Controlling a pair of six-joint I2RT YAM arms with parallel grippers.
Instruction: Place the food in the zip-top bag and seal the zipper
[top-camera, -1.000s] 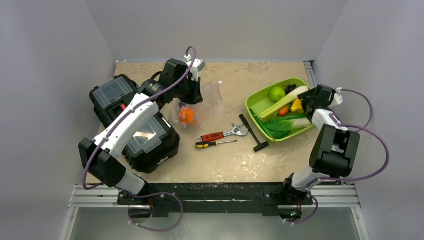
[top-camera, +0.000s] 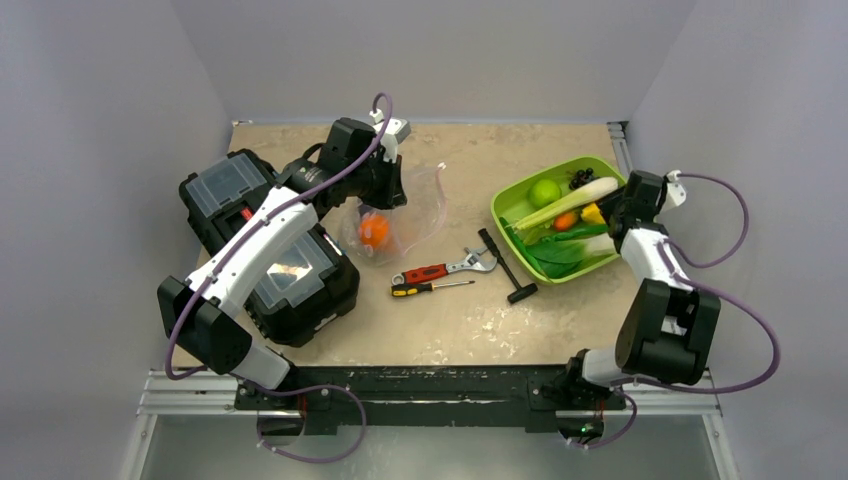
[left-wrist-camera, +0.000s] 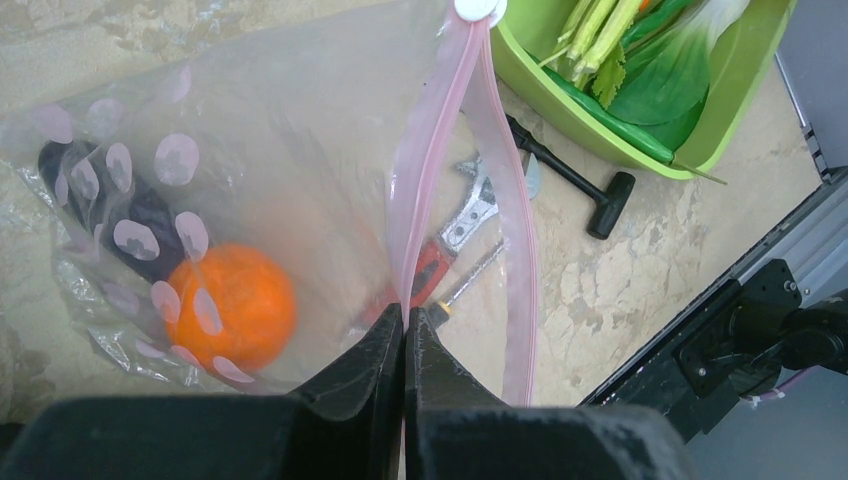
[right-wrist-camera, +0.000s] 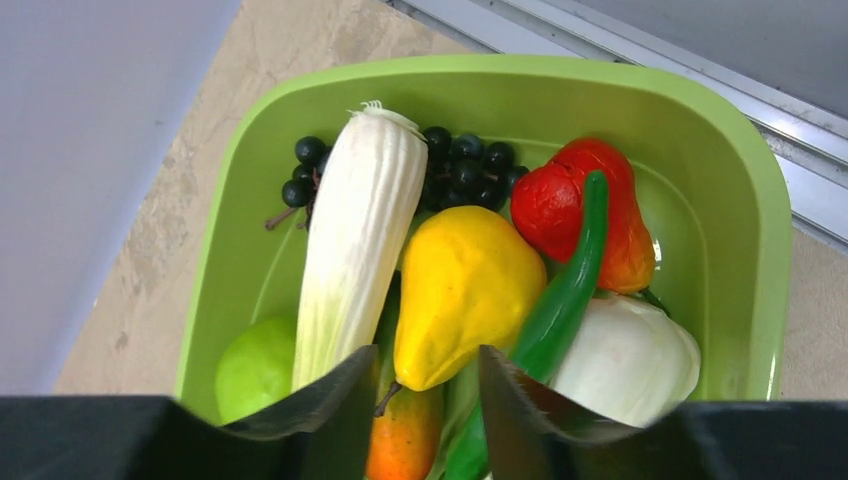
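The clear zip top bag (left-wrist-camera: 330, 130) with pink zipper strips lies at the left, its mouth spread apart. An orange food item (left-wrist-camera: 238, 305) and a dark one (left-wrist-camera: 110, 215) are inside. My left gripper is shut on one zipper edge of the bag. At the right, the green basket (right-wrist-camera: 775, 250) holds a yellow pear (right-wrist-camera: 465, 290), white celery (right-wrist-camera: 362, 225), a lime (right-wrist-camera: 257, 370), a red pepper (right-wrist-camera: 590, 205) and an orange-coloured fruit (right-wrist-camera: 405, 435). My right gripper stands open over the basket, its fingers either side of the pear's stem end, holding nothing.
Black tool cases (top-camera: 295, 275) stand left of the bag, under the left arm. A red wrench (top-camera: 430, 272), a screwdriver (top-camera: 430, 288) and a black hammer (top-camera: 507, 265) lie between bag and basket. The front middle of the table is clear.
Over the basket, my right gripper and arm have shifted slightly. The lime sits a little further left than before. The left arm and the bag look unchanged.
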